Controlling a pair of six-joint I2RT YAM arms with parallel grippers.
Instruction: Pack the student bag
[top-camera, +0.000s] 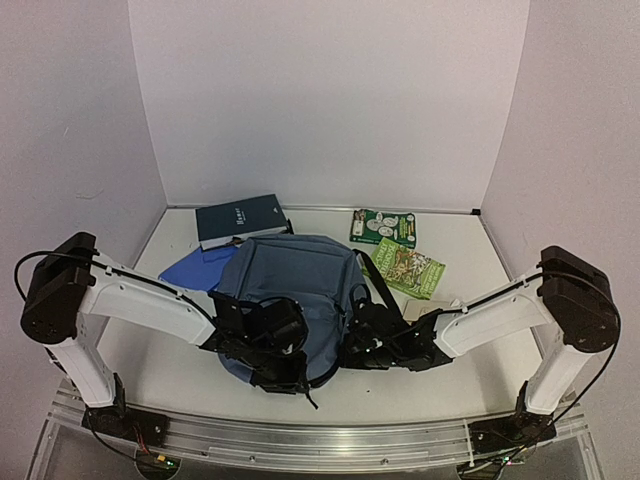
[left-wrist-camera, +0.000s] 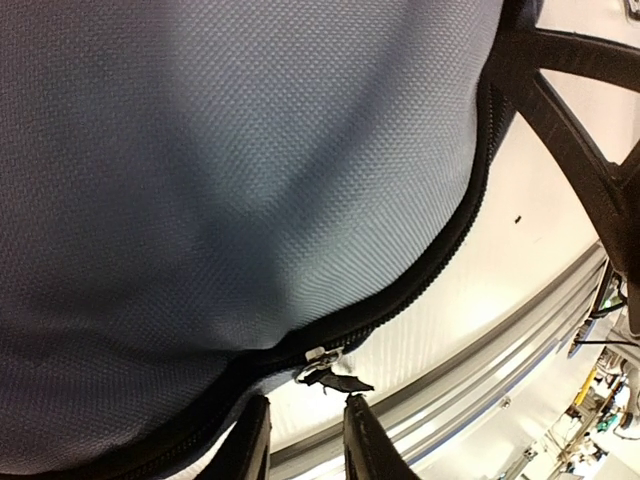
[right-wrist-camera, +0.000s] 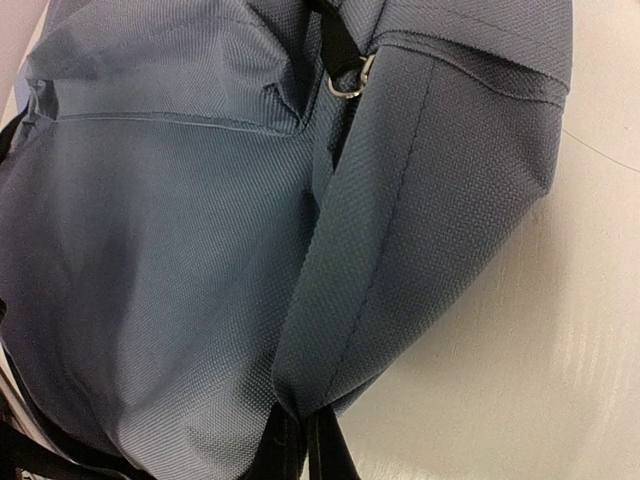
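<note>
A blue-grey bag (top-camera: 285, 262) lies in the middle of the table. Along its near edge in the left wrist view runs a black zipper (left-wrist-camera: 430, 275) with a metal slider and a dark pull tab (left-wrist-camera: 338, 380). My left gripper stands open just below that tab, its fingers apart and nothing held between them. In the right wrist view, my right gripper is shut on a fold of the bag's side fabric (right-wrist-camera: 345, 330). The arms cover much of the bag's near part from above.
A dark book (top-camera: 240, 220) and a blue folder (top-camera: 195, 268) lie behind and left of the bag. At the right are a green box (top-camera: 383, 227), a green booklet (top-camera: 408, 268) and a beige item (top-camera: 420, 309) partly behind the right arm. The front right table is clear.
</note>
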